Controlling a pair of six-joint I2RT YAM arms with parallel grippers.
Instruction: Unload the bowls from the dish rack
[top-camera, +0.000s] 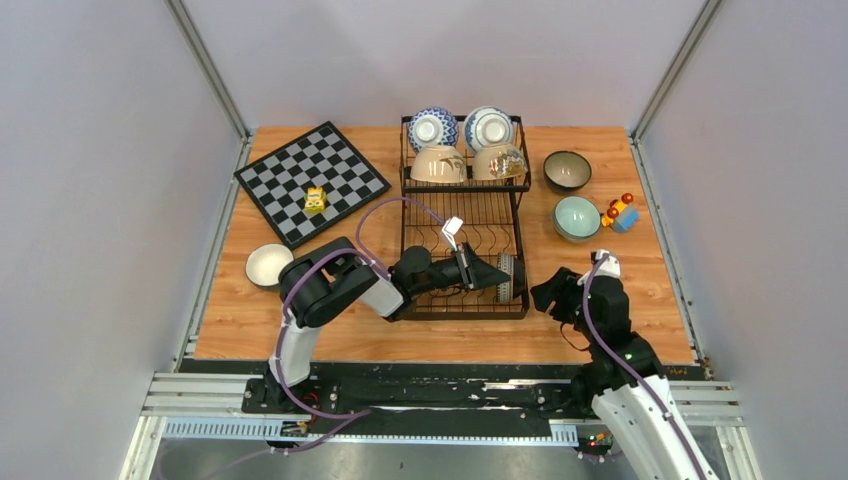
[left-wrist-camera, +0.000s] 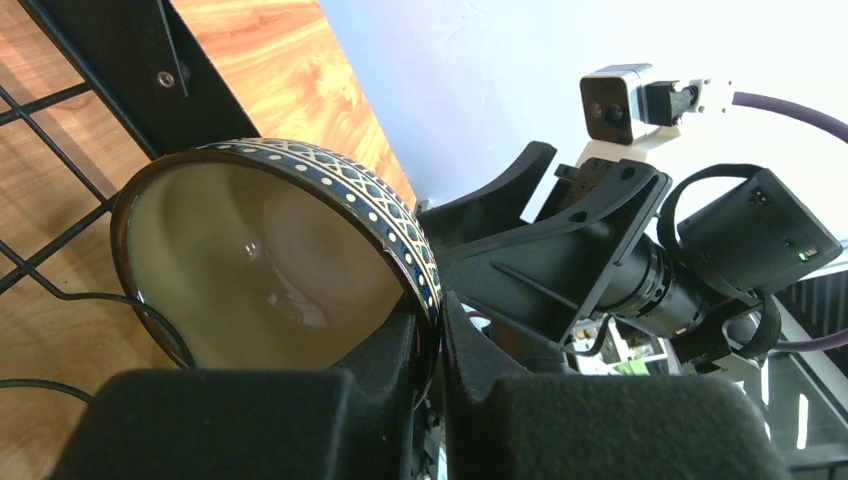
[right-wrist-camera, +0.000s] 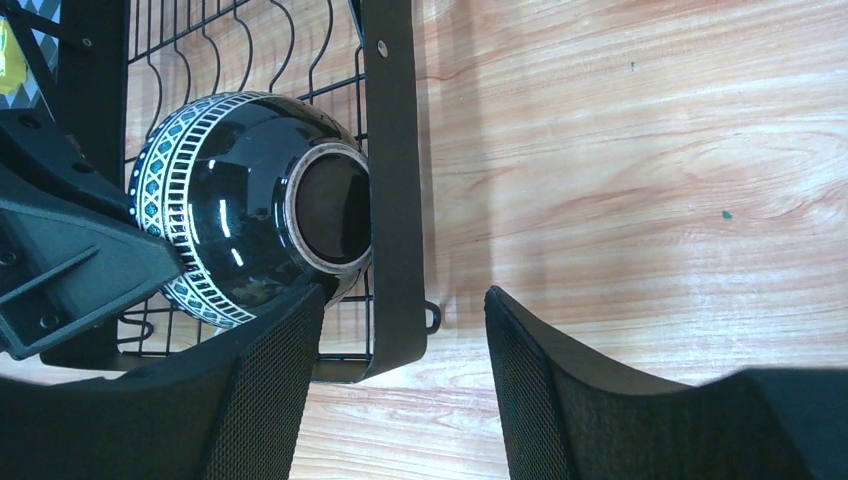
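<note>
A dark bowl with a blue-and-white patterned band (right-wrist-camera: 265, 190) lies tipped on its side at the right front of the dish rack's lower tier (top-camera: 465, 312). My left gripper is shut on its rim; the bowl's tan inside (left-wrist-camera: 260, 260) faces that wrist camera. Just right of the rack, my right gripper stands open and empty, the rack's side rail showing in the gap between its fingers and the bowl's foot beyond the left one. On the upper tier sit two blue-and-white bowls (top-camera: 432, 127) and two cream bowls (top-camera: 438, 165).
Right of the rack stand a dark bowl (top-camera: 567, 171), a celadon bowl (top-camera: 576, 217) and a toy (top-camera: 621, 213). To the left are a white bowl (top-camera: 269, 265) and a chessboard (top-camera: 312, 182) bearing a yellow box (top-camera: 315, 199). Wood is clear at the right front.
</note>
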